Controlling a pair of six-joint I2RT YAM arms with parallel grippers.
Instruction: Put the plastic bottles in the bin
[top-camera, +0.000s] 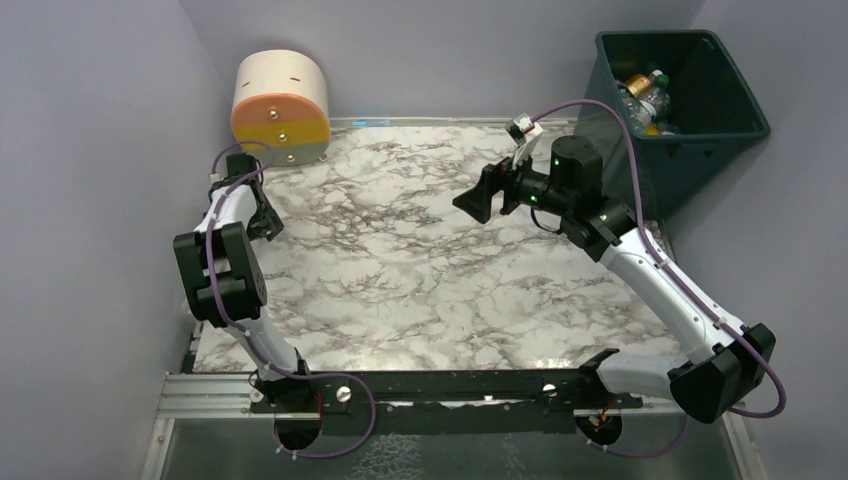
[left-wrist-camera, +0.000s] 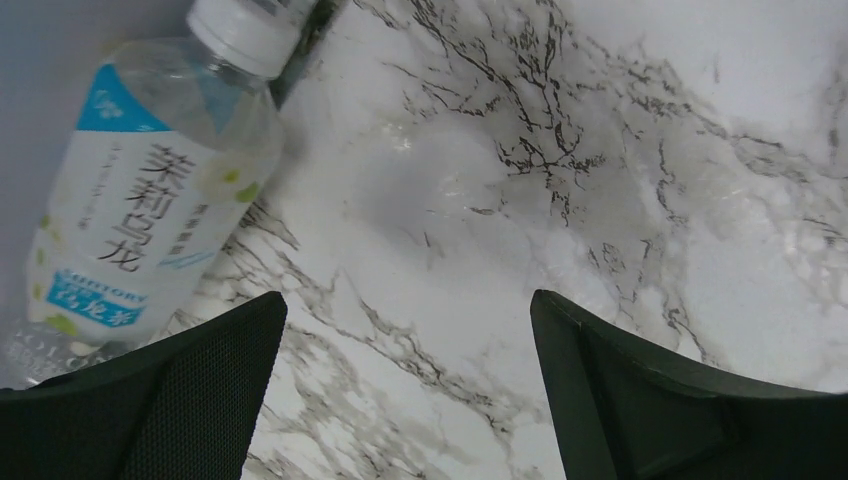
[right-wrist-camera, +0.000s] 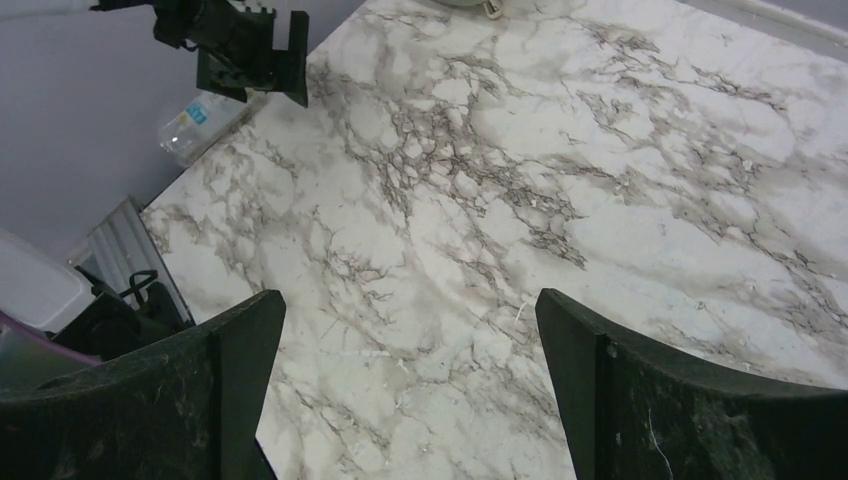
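Note:
A labelled plastic bottle (left-wrist-camera: 150, 200) with a white cap lies along the left wall, under my left gripper (top-camera: 250, 225). In the left wrist view it sits left of the open fingertips, which have only marble between them. The same bottle (right-wrist-camera: 195, 128) shows in the right wrist view, partly behind the left gripper. My right gripper (top-camera: 485, 200) stands open and empty over the right half of the table. The dark green bin (top-camera: 720, 140) at the back right holds several plastic bottles (top-camera: 645, 100).
A cream rounded box (top-camera: 280, 75) with an orange and yellow front stands at the back left. Grey walls enclose the marble table (top-camera: 390, 280), whose middle is clear.

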